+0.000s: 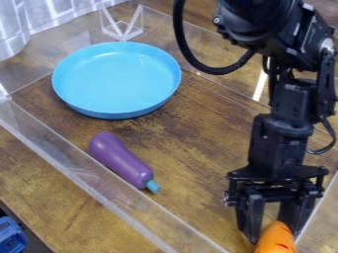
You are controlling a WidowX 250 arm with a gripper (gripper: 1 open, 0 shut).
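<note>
My black gripper (271, 212) hangs low at the right, its fingers down around the top end of an orange carrot-like toy (275, 240) at the bottom edge; whether they press on it is unclear. A purple eggplant toy (119, 158) with a teal tip lies on the wooden surface to the left. A blue plate (117, 79) sits at the upper left.
Clear plastic walls border the wooden floor (185, 158) at left, back and right. A blue object (8, 237) is at the lower left corner, outside the wall. The middle floor is clear.
</note>
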